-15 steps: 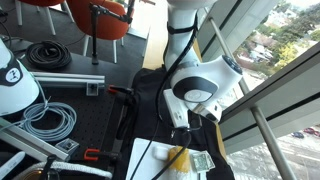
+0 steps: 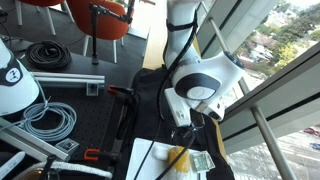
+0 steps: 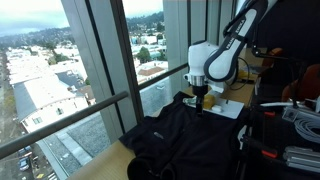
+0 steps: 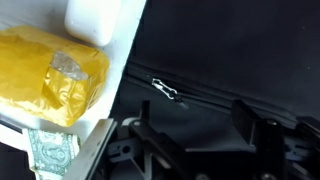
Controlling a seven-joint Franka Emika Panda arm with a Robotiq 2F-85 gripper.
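Observation:
In the wrist view, a small silver-and-black object (image 4: 165, 88) lies on the black cloth (image 4: 215, 50), just beyond my fingertips. My gripper stands with its fingers apart, one at each side of the lower middle, and nothing shows held between them. A yellow taped packet (image 4: 55, 72) rests on a white sheet to the left, and a banknote (image 4: 55, 150) lies below it. From outside, the arm's white wrist (image 3: 213, 62) hangs low over the cloth, and the fingertips are hard to make out there.
A white block (image 4: 93, 18) sits near the sheet's edge. The white sheet (image 3: 228, 108) spreads beside the arm. Window glass (image 3: 60, 60) with a metal rail borders one side. A coiled grey cable (image 2: 48, 122) lies on the dark table at left. Bare cloth surrounds the small object.
The arm, packet and banknote look nearly the same as in the earlier exterior picture; the wrist has at most shifted very slightly.

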